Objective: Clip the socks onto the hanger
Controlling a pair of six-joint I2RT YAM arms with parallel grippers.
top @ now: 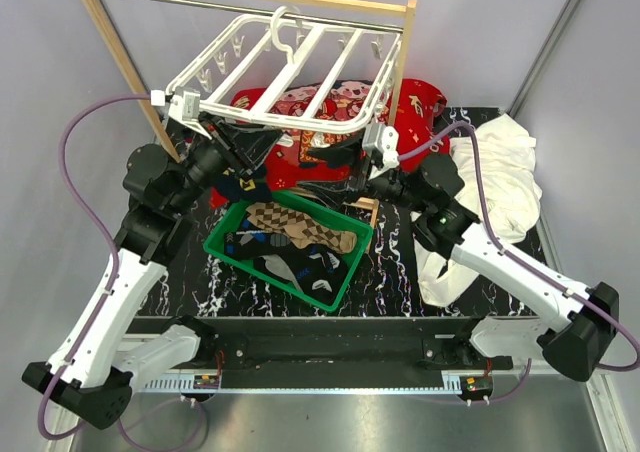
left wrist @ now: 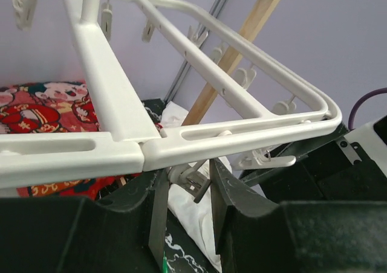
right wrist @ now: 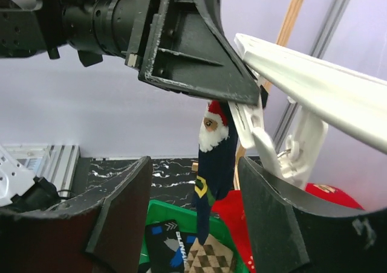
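Observation:
The white hanger (top: 290, 120) hangs from a rod, with clips along its frame. At its front bar my left gripper is shut on a white clip (left wrist: 192, 175). My right gripper stands open just below and right of that spot, with no object held between its fingers. Another white clip (right wrist: 296, 147) shows close by its right finger in the right wrist view. A navy sock with a Santa face (right wrist: 216, 143) hangs upright beyond the gap; its top is hidden behind the left gripper. More socks (top: 300, 222) lie in the green bin (top: 212, 244).
Red patterned cloth (top: 420, 107) lies behind and under the hanger. White cloth (top: 500, 177) is heaped on the right. A wooden post (top: 404, 67) stands close to the hanger's right side.

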